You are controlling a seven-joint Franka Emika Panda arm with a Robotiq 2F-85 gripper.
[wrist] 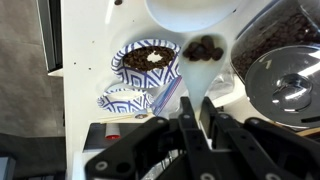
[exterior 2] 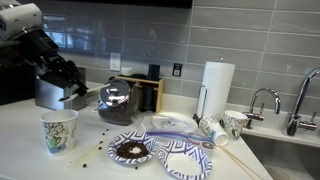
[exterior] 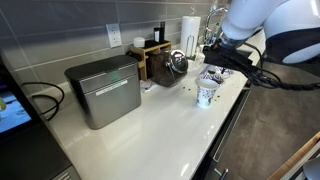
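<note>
A white spoon (wrist: 198, 78) carries several dark brown beans in its bowl, and my gripper is shut on its handle. The patterned paper cup (exterior 2: 58, 131) stands upright on the counter, with my gripper (exterior 2: 74, 91) above it and slightly to one side. In the wrist view the cup's pale inside (wrist: 188, 10) lies just beyond the spoon's tip. A blue-patterned bowl (wrist: 121, 66) holds dark beans with a white patch. Beside it sits a second patterned bowl (wrist: 108, 100) with pale contents.
A glass-fronted round container (exterior 2: 118, 102) of dark beans stands behind the bowls. Two more patterned cups (exterior 2: 234, 122) lie or stand near the paper towel roll (exterior 2: 216, 88). A steel box (exterior: 105, 90) occupies the counter's left; its front stretch (exterior: 150, 140) is clear.
</note>
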